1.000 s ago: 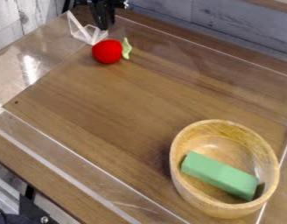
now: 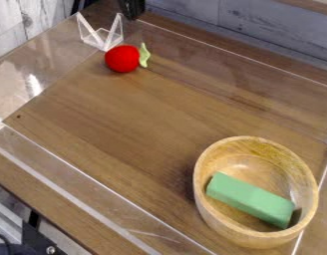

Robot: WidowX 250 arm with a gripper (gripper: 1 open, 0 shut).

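Note:
The dark gripper (image 2: 132, 9) shows at the top edge, above and behind a red round object (image 2: 123, 59) with a pale green piece (image 2: 145, 55) at its right. A white wire-like holder (image 2: 100, 32) stands just left of and behind the red object. The gripper is small and mostly cut off, so its fingers cannot be made out clearly. A wooden bowl (image 2: 255, 225) at the lower right holds a green block (image 2: 250, 199).
The middle of the wooden table (image 2: 166, 129) is clear. A back wall runs along the top right, and clear strips lie along the table's left and front edges.
The gripper has shifted slightly at the top edge, a little to the right compared with a second ago. The objects on the table are unchanged.

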